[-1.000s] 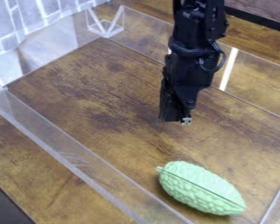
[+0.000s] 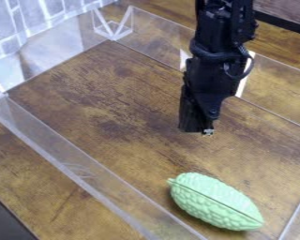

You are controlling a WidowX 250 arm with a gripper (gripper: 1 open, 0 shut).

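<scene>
My black gripper [image 2: 197, 122] hangs from the top centre over the wooden surface, its fingertips low and shut, with nothing visible between them. A light green, bumpy, elongated object [image 2: 216, 200], like a toy bitter melon, lies at the lower right, apart from the gripper and below it in the view.
Clear plastic walls [image 2: 65, 164] border the wooden floor [image 2: 90, 103]. A white strip is partly hidden behind the arm at the back right. A white ribbed cloth [image 2: 22, 28] is at the top left. The middle and left of the floor are clear.
The gripper has shifted very slightly over the last second. The green object has not moved.
</scene>
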